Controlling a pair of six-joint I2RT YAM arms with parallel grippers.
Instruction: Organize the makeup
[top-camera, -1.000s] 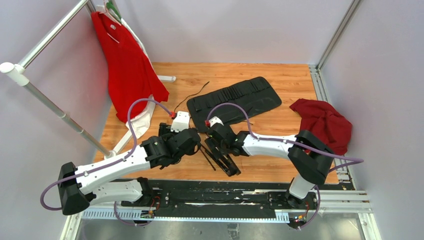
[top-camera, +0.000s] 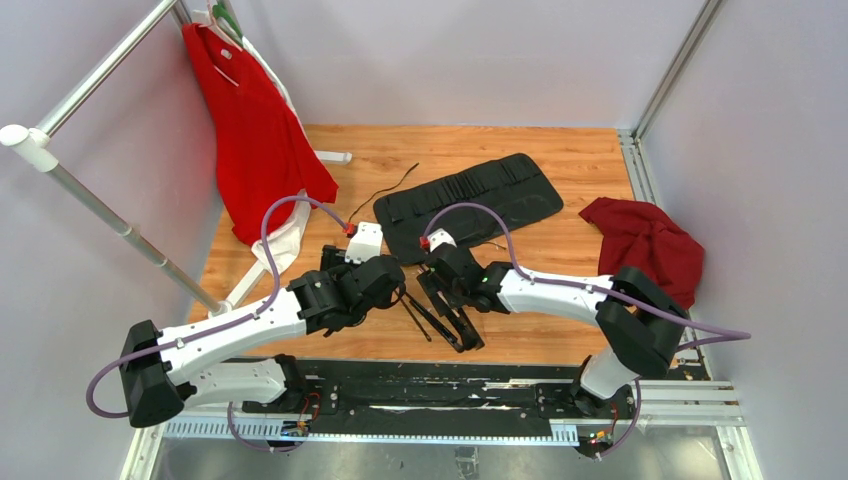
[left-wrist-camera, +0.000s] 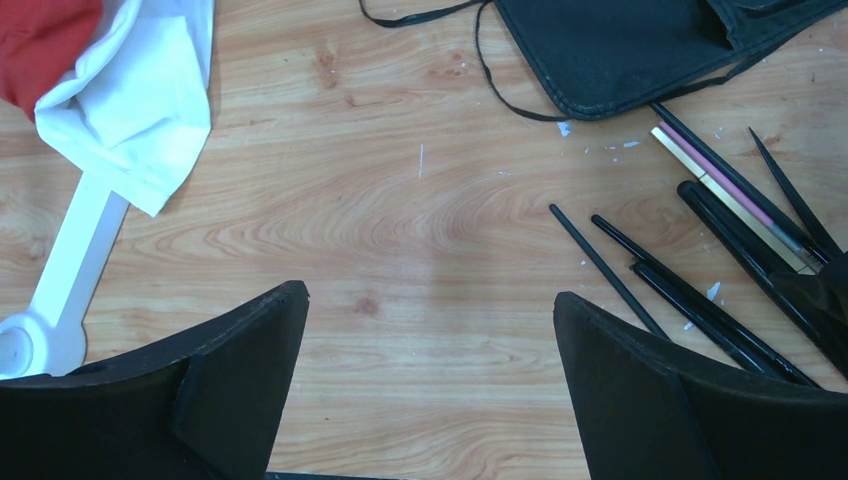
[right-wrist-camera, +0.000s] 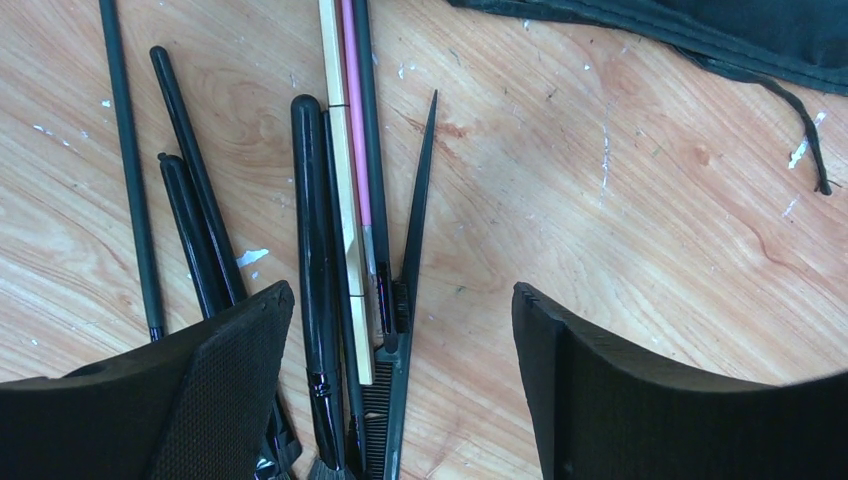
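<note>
Several dark makeup brushes (right-wrist-camera: 315, 230) lie in a loose cluster on the table, beside a cream stick (right-wrist-camera: 347, 200), a thin pink stick (right-wrist-camera: 358, 130) and a black pointed-handle comb (right-wrist-camera: 417, 220). Over this cluster hangs my right gripper, wide open, nothing between its fingers but bare air above the tools. My left gripper stands open above bare wood, left of the brushes, and holds nothing. The black brush roll (top-camera: 470, 205) is spread flat behind the arms with its row of slots showing; no tools are visible in them.
Red and white garments (top-camera: 255, 140) hang from a rack at the left, the rack's white foot (left-wrist-camera: 75, 260) resting on the table. A dark red cloth (top-camera: 648, 245) lies crumpled at the right. Wood is clear on both sides of the brushes.
My right arm has shifted slightly to the right over the brushes. The left arm has moved a little to the right too. The roll looks unchanged.
</note>
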